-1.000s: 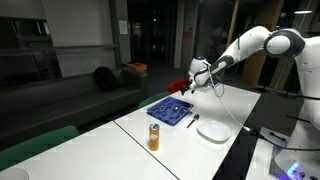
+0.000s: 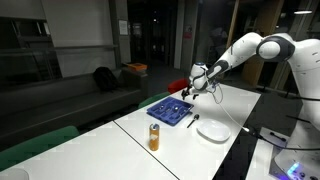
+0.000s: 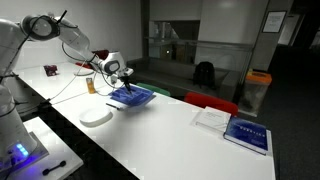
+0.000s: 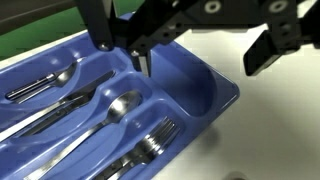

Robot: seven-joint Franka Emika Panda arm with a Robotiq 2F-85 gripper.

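Observation:
A blue cutlery tray (image 2: 166, 111) lies on the white table, with several utensils in its compartments. In the wrist view, a spoon (image 4: 122, 106) and a fork (image 4: 152, 143) show in neighbouring slots. Smaller cutlery and dark-handled pieces lie in slots farther left. My gripper is open over the tray's end, its fingers wide apart with nothing between them. Below that gap is an empty compartment (image 4: 190, 82). From outside, the gripper hangs at the tray's far right side.
A white plate (image 2: 213, 129) and a dark utensil (image 2: 192, 120) lie on the table in front of the tray. An orange bottle (image 2: 154, 138) stands apart from it. Beyond, a blue book lies near a white one (image 3: 212, 119). Much tabletop is clear.
The arm's wrist has come slightly lower by the tray and turned a little. Tray, plate and bottle have stayed where they were.

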